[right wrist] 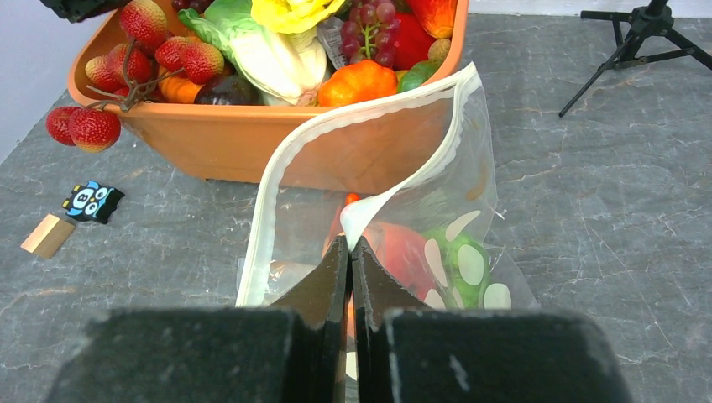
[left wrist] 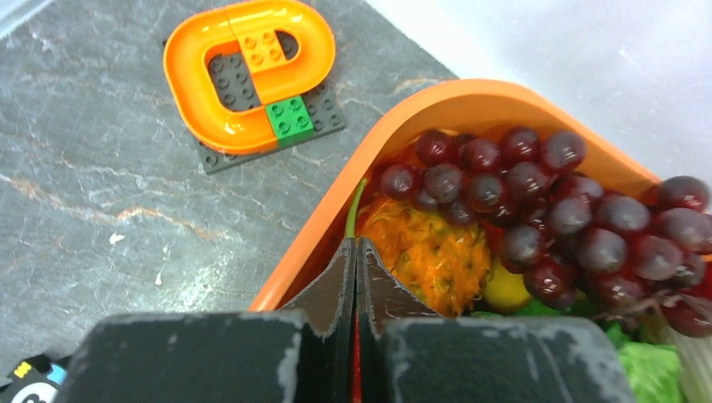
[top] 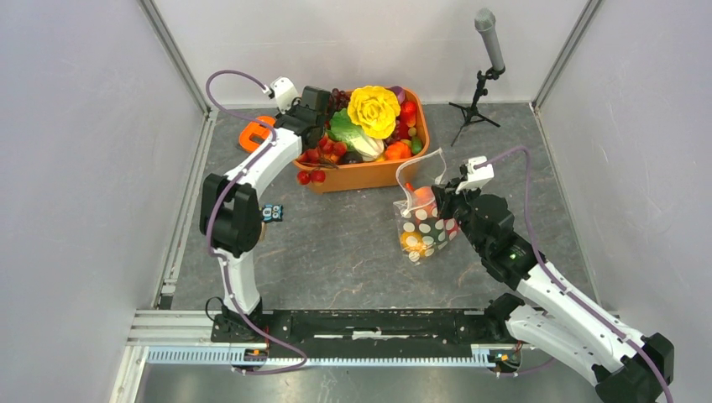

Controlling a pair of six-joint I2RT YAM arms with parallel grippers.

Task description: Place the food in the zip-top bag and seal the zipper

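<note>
The orange bin [top: 361,176] is full of food, including grapes [left wrist: 575,214], a spiky orange fruit [left wrist: 424,252] and strawberries [right wrist: 94,128]. My left gripper is shut, low over the bin's left part; whatever is between its fingers is hidden or too small to tell. My right gripper is shut at the white zipper edge of the clear bag [top: 428,227], pinched at its fingertips. The bag stands open before the bin, some food inside behind its polka dots.
An orange toy track [left wrist: 201,75], an owl toy [right wrist: 92,201] and a wooden block [right wrist: 46,237] lie left of the bin. A microphone stand [top: 477,105] is at back right. The front middle is clear.
</note>
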